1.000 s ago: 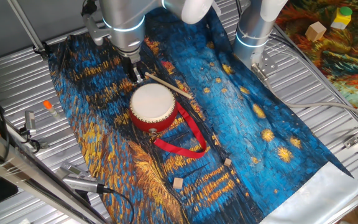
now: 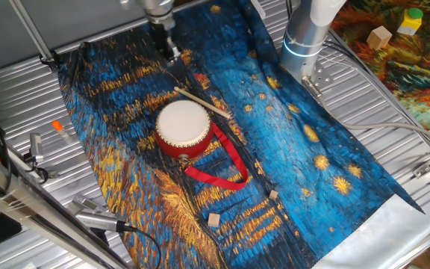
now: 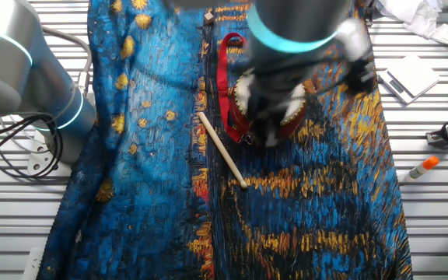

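A red drum [image 2: 184, 128] with a white skin rests on the patterned cloth, its red strap [image 2: 236, 170] looped out beside it. Close by on the cloth lies a wooden drumstick [image 2: 203, 103], clear of any fingers; it also shows as a pale stick [image 3: 222, 148] in exterior view 2. My gripper [image 2: 174, 55] hangs above the cloth, beyond the drum toward the top of exterior view 1. It is small and blurred there, so whether it is open or shut cannot be made out. The blurred arm covers much of the drum [image 3: 295, 111] in exterior view 2.
Two small wooden cubes, a near one [image 2: 213, 220] and a farther one [image 2: 273, 194], sit on the cloth below the strap. An orange-capped marker [image 2: 59, 127] stands off the cloth's left edge. The blue starry side of the cloth [image 2: 275, 142] is free.
My gripper has drawn up and away from beside the drum, toward the top of exterior view 1. The drum, strap and drumstick stay where they were.
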